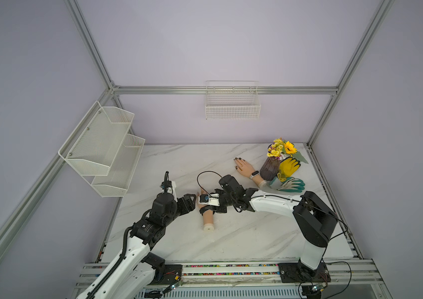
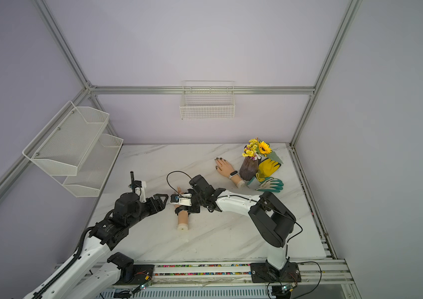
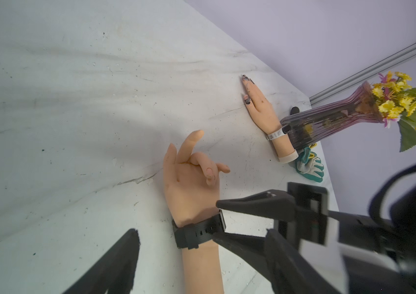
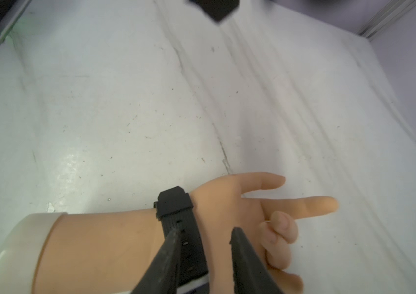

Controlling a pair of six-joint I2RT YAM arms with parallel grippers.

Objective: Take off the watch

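A mannequin hand (image 3: 200, 272) lies palm-up mid-table, wearing a black watch (image 3: 193, 235) (image 4: 178, 230) at its wrist. My right gripper is over the watch, fingers apart on either side of the strap; in the left wrist view one fingertip is at the band's edge. Nothing is clearly held. My left gripper stands open just left of the hand, its fingers apart and blurred at the bottom of its wrist view.
Behind to the right are a second hand (image 1: 245, 169) with a watch, a vase of flowers (image 1: 269, 168) and gloves (image 1: 289, 169). Wire baskets (image 1: 231, 112) hang on the walls. The front and back-left tabletop (image 1: 246, 239) is clear.
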